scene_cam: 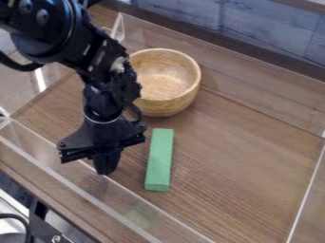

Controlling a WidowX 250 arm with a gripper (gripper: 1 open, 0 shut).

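The black gripper (105,156) reaches down from the upper left to the wooden table (241,152), low over its left front part. Its fingertips are close together, with nothing visible between them. A flat green bar (159,159) lies lengthwise just right of the gripper, apart from the fingertips, pointing toward the back of the table.
A tan round bowl (172,76) stands behind the gripper, partly hidden by the arm. The right half of the table is clear, with a back wall beyond it. Cables show at the lower left.
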